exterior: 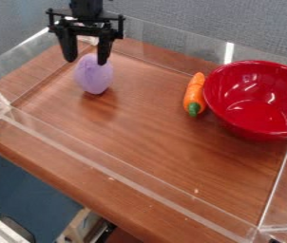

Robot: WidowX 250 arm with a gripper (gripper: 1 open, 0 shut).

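My black gripper [91, 44] hangs at the upper left, its two fingers apart, just above a round, pale purple object [93, 74] that stands on the wooden table. Nothing shows held between the fingers. An orange carrot [193, 93] lies to the right, beside a large red bowl [253, 101], which looks empty.
Clear acrylic walls [133, 173] border the wooden work surface [140, 138]. The middle and front of the table are bare. A grey textured panel [222, 24] stands behind.
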